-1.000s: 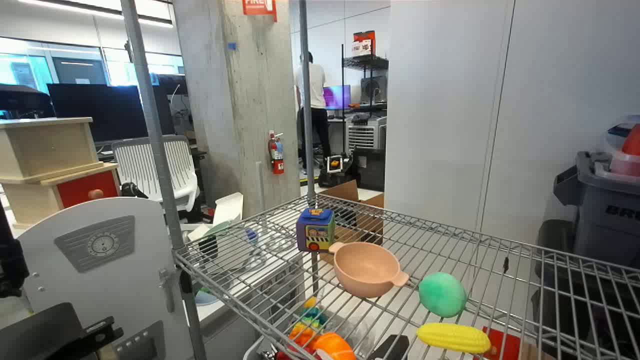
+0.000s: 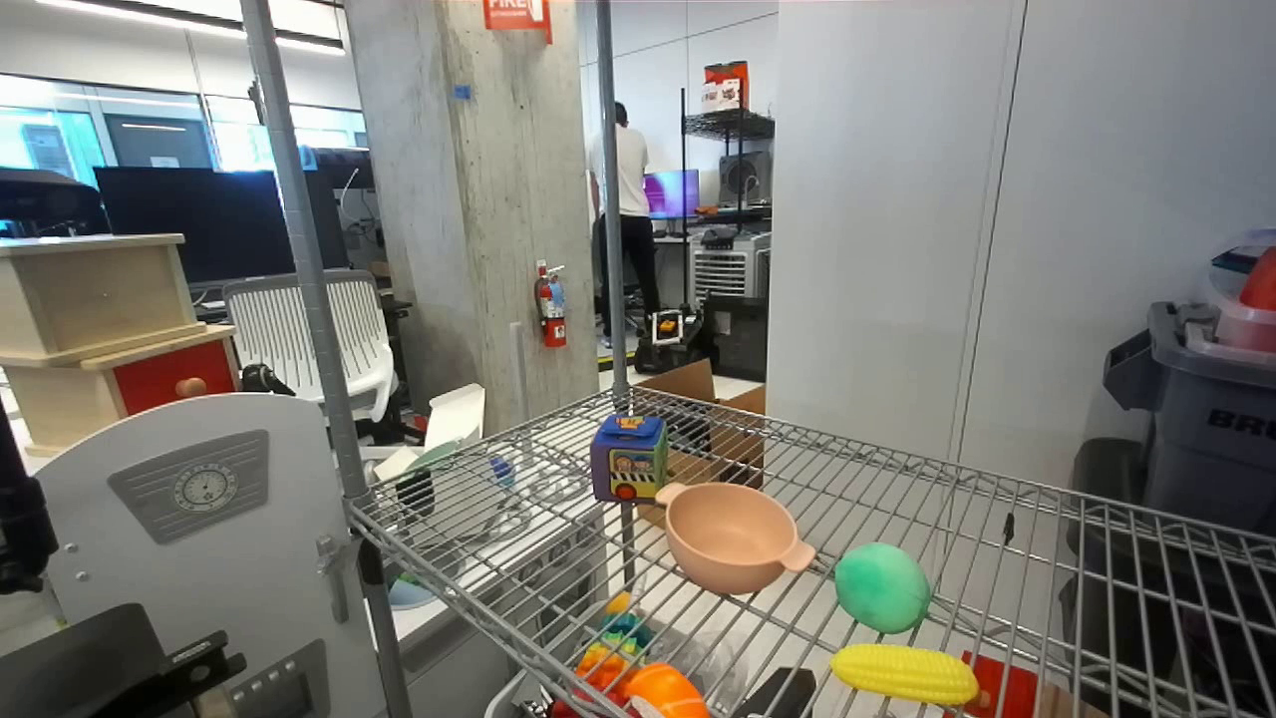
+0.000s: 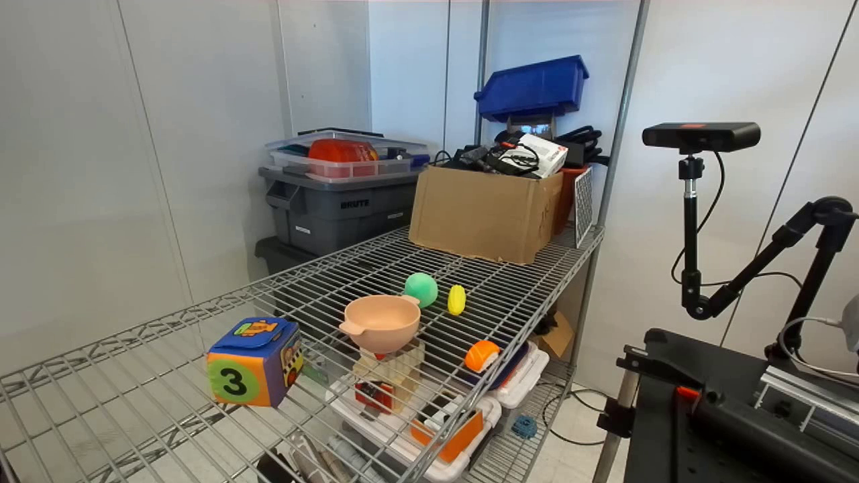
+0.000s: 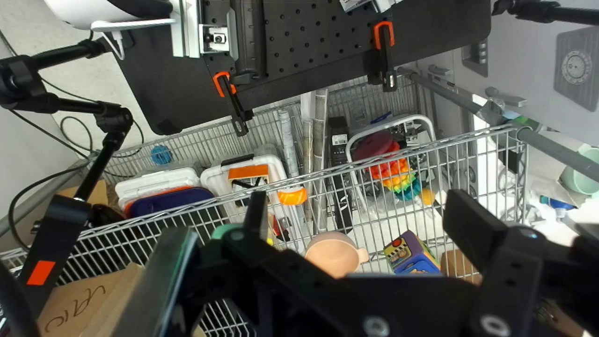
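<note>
On the wire shelf [image 2: 909, 485] rests a pink two-handled bowl [image 2: 732, 537], which looks empty. A soft picture cube [image 2: 629, 459] stands beside it, marked with a 3 on one side in the second exterior view. On the bowl's other side lie a green ball [image 2: 882, 586] and a yellow toy corn cob [image 2: 905, 674]. In the wrist view my gripper is open, its dark fingers wide apart with nothing held. Beyond them, the bowl [image 4: 335, 254] and the cube [image 4: 412, 253] show below. There the gripper partly covers the ball [image 4: 225, 230] and mostly hides the corn.
A cardboard box [image 3: 483, 213] full of gear fills the shelf's far end. Metal posts [image 3: 620, 121] rise at the corners. Bins and toys sit beneath the wires, and an orange toy sits on top at the shelf's edge. Bare shelf lies around the cube.
</note>
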